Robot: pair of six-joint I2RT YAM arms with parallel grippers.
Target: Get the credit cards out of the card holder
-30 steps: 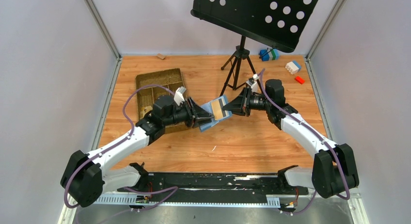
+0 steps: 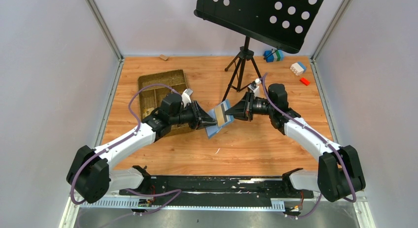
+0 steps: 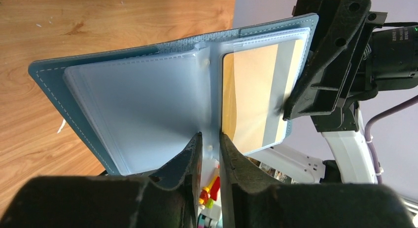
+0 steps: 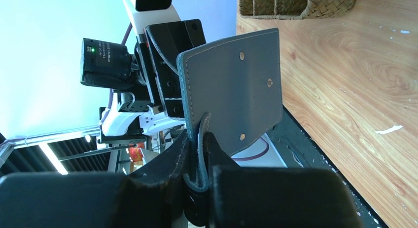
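The blue card holder (image 3: 143, 107) hangs above the table, spread open with its clear sleeves facing my left wrist camera. A tan card (image 3: 254, 85) with a grey stripe sits in the sleeve nearer my right gripper (image 2: 229, 112), which is shut on the holder's edge. In the right wrist view, the holder's dark outer cover (image 4: 236, 85) shows metal snaps, and a folded flap lies between the fingers. My left gripper is slightly open, fingertips apart at the holder's middle beside the card's edge. Whether they touch the card, I cannot tell.
A woven divided basket (image 2: 183, 76) stands behind the left arm. The black music stand (image 2: 241, 65) rises at the back. Toy blocks (image 2: 297, 68) lie back right. Bare wood (image 2: 236, 156) spreads in front of the holder.
My right gripper and the holder have shifted slightly left. The left gripper has turned a little at the wrist and its fingers stand closer together.
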